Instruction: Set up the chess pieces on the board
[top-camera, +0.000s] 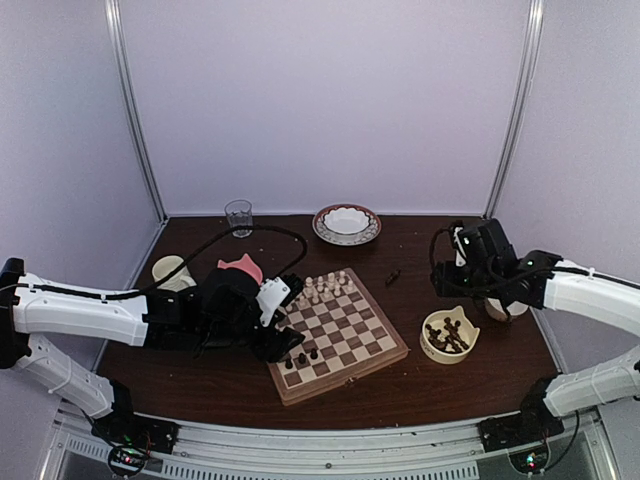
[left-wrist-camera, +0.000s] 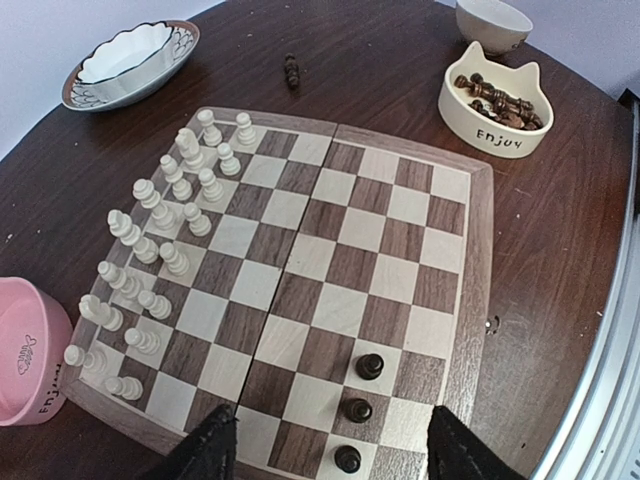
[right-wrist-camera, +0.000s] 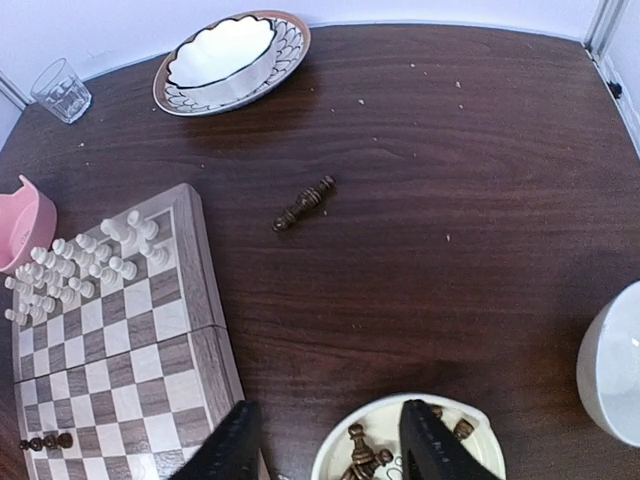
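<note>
The chessboard (top-camera: 340, 335) has white pieces (left-wrist-camera: 165, 215) standing in two rows along one side. On its opposite side three dark pieces (left-wrist-camera: 358, 410) stand in a line. A lone dark piece (right-wrist-camera: 304, 203) lies on its side on the bare table, between the board and the right arm. More dark pieces (left-wrist-camera: 500, 103) lie heaped in the cream bowl (top-camera: 450, 356). Over the three dark pieces hangs my left gripper, open and empty. My right gripper is raised near the bowl, its fingers apart with nothing between them.
A pink bowl (left-wrist-camera: 28, 350) touches or nearly touches the board's left side. Plates (top-camera: 346, 225) and a glass (top-camera: 238, 216) stand at the back, a white cup (top-camera: 172, 272) at left. Right of the cream bowl is a white bowl (right-wrist-camera: 612, 365). Back-right table is clear.
</note>
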